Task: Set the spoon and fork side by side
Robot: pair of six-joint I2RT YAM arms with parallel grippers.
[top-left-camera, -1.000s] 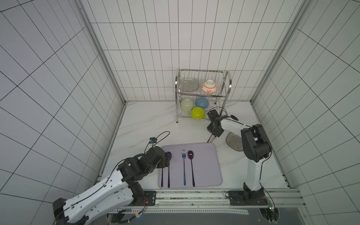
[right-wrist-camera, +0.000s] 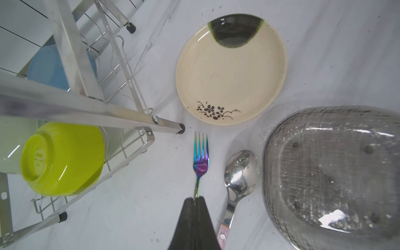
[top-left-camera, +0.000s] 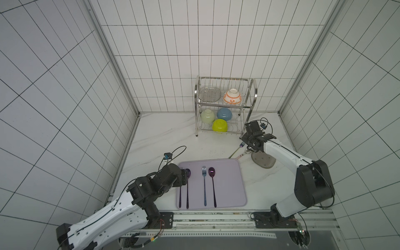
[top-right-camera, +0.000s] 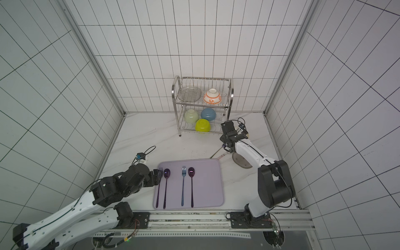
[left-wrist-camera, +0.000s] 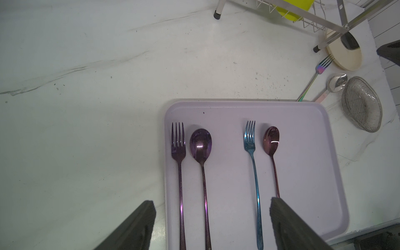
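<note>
On the pink tray (left-wrist-camera: 308, 175) lie a purple fork (left-wrist-camera: 178, 150) beside a purple spoon (left-wrist-camera: 200, 145), and a blue fork (left-wrist-camera: 249, 141) beside a smaller purple spoon (left-wrist-camera: 270, 140). My left gripper hangs over the tray's left part, open, holding nothing. Outside the tray, a rainbow fork (right-wrist-camera: 200, 164) and a steel spoon with a pink handle (right-wrist-camera: 241, 175) lie by the rack. My right gripper is above them, shut, nothing seen between its fingers; its tips hide part of the fork's handle.
The metal rack (top-left-camera: 195, 104) with bowls stands at the back. A cream plate (right-wrist-camera: 231, 70) and a see-through grey dish (right-wrist-camera: 333, 175) sit by the right gripper. The counter is clear left of the rack and tray.
My right arm has moved to the right, its forearm swinging out from over the counter's middle right. The left arm has barely moved; the utensils on the tray look unchanged.
</note>
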